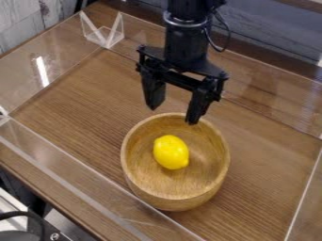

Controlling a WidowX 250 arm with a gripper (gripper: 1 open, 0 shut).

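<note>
A yellow lemon-like object [171, 151] lies in a round wooden bowl [210, 171] in the lower middle of the camera view. My black gripper [175, 104] hangs just above the back of the bowl, higher in the picture than the yellow object, open with its two fingers spread apart and nothing seen between them.
The wooden table [75, 108] is clear to the left and right of the bowl. A clear, V-shaped plastic piece [104, 28] stands at the back left. Raised edges border the table, and a black cable [23, 218] shows at the lower left.
</note>
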